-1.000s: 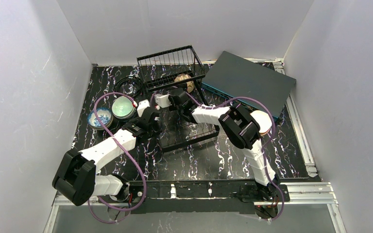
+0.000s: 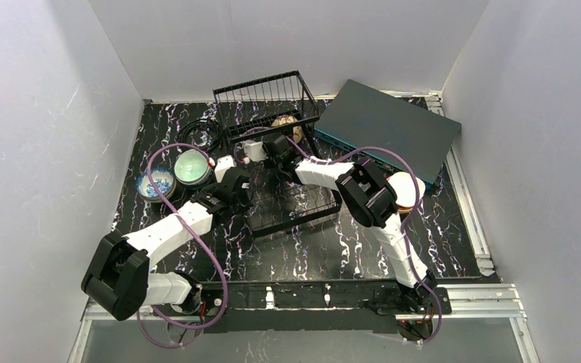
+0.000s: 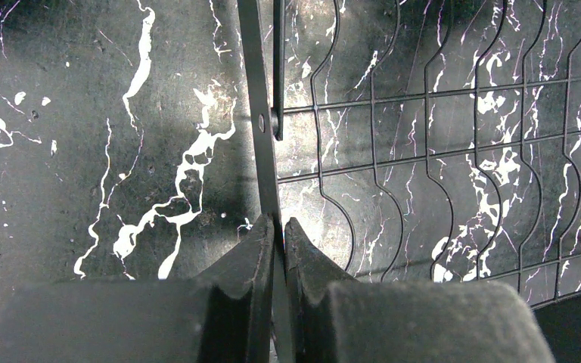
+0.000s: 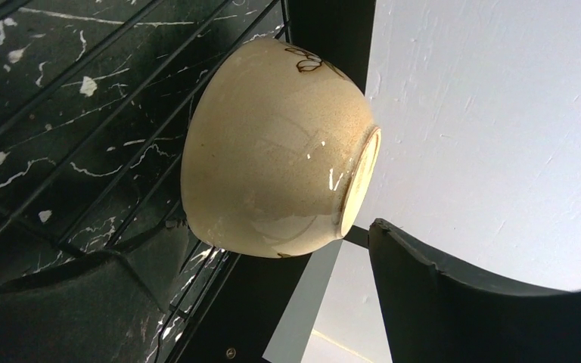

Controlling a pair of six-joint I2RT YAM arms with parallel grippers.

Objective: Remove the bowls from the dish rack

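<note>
A cream bowl (image 4: 272,151) with a dark flower pattern rests on its side against the wires of the dish rack (image 3: 374,162). From above, that bowl (image 2: 293,127) shows partly behind the rack's upper bars. My right gripper is open, its fingers on either side of the bowl's near end; I see no grip on it. In the left wrist view my left gripper is shut on the rack's flat black side bar (image 3: 261,144). Two stacks of bowls stand left of the rack: a green one (image 2: 191,166) and a blue-patterned one (image 2: 156,184).
A coil of black cable (image 2: 201,134) lies behind the stacked bowls. To the right are a large dark flat panel (image 2: 389,125) and a pale round item (image 2: 404,189). The counter in front of the rack is largely clear. Purple cables run along both arms.
My right gripper has moved slightly toward the back of the rack, closer to the cream bowl. The left arm and the rack look unmoved.
</note>
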